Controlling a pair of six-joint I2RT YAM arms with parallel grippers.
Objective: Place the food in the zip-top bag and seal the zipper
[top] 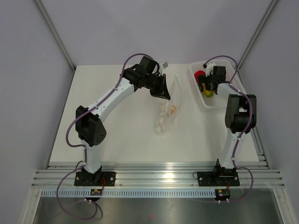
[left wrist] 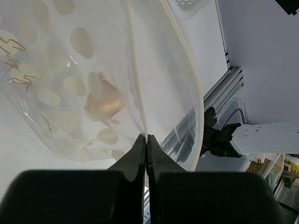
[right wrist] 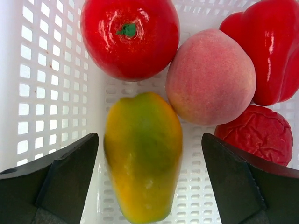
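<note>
A clear zip bag (left wrist: 60, 98) with pale dots hangs from my left gripper, which is shut on its upper edge. The bag's mouth gapes, and a tan-orange food piece (left wrist: 110, 100) shows inside. Over the white basket (top: 205, 103) at the right, my right gripper stands open. A yellow-green mango (right wrist: 142, 156) lies between its spread fingers, on the basket floor, with space on both sides. Beyond the mango are a red tomato (right wrist: 131, 37), a peach (right wrist: 210, 77), a red pepper (right wrist: 266, 46) and a wrinkled dark red fruit (right wrist: 257, 135).
The basket's perforated wall (right wrist: 51, 84) rises close to the left of the mango. White table (top: 126, 135) lies bare left of the bag and in front of it.
</note>
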